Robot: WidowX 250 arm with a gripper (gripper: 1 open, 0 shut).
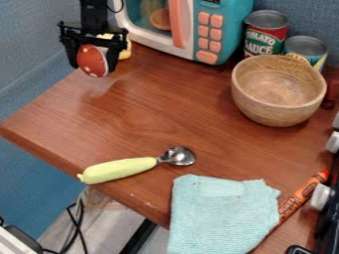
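Observation:
My black gripper [93, 42] hangs at the upper left, over the back left of the wooden table, with a red rounded object [91, 62] at its fingers, held just below the gripper body. A small yellow item [122, 45] shows behind it, partly hidden. The fingertips are too small and covered to make out clearly.
A toy microwave [195, 25], a tomato can [265, 35], a second can [306, 52] and a wooden bowl [279, 91] fill the back right. An ice-cream scoop [122, 168], a blue cloth [223, 218] and an orange crayon [300, 198] lie in front. The middle is clear.

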